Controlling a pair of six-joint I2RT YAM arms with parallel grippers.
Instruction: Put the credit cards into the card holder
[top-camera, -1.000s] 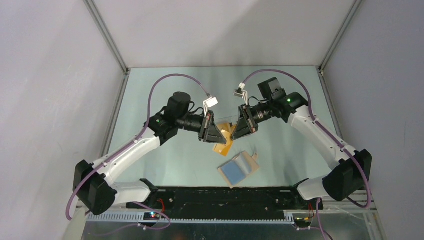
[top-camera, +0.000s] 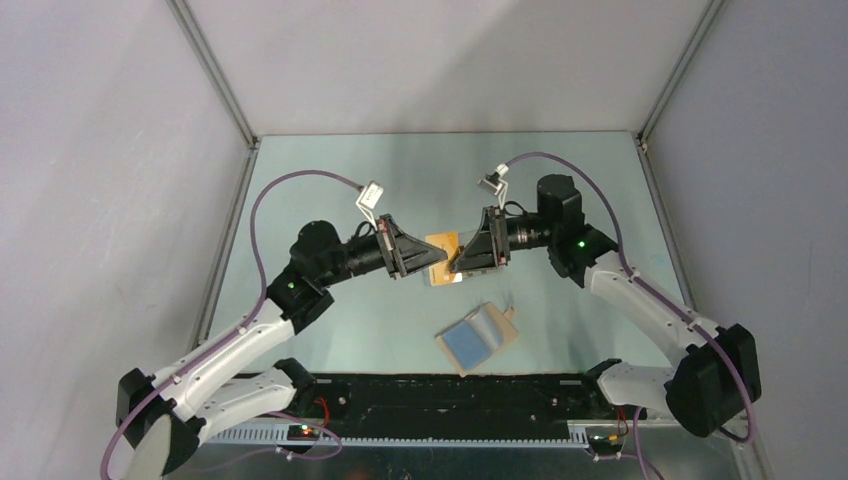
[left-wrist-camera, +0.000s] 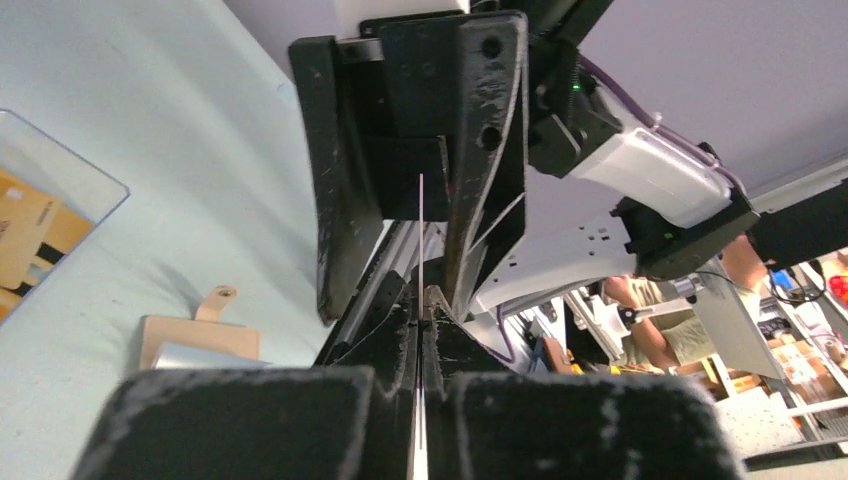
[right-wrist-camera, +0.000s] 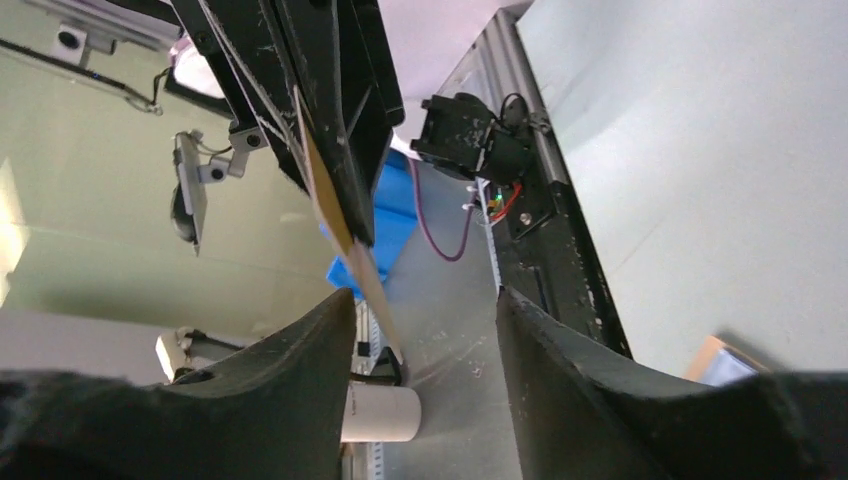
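Note:
My left gripper (top-camera: 420, 258) is shut on an orange card (top-camera: 441, 258), which stands edge-on between its fingertips and shows as a thin line in the left wrist view. My right gripper (top-camera: 472, 258) is just to the right of the card, its fingers (right-wrist-camera: 550, 370) apart, with the card's end between them in the right wrist view. A clear case with more orange cards (left-wrist-camera: 30, 230) lies on the table beneath. The card holder (top-camera: 470, 340), tan with a blue pocket and a flap, lies open below the grippers near the front edge.
The pale table (top-camera: 330, 330) is clear around these things. A dark rail (top-camera: 445, 395) runs along the front edge, with walls on the sides and back.
Over the last second both arms drew apart. My left gripper moved back left; the holder has not moved.

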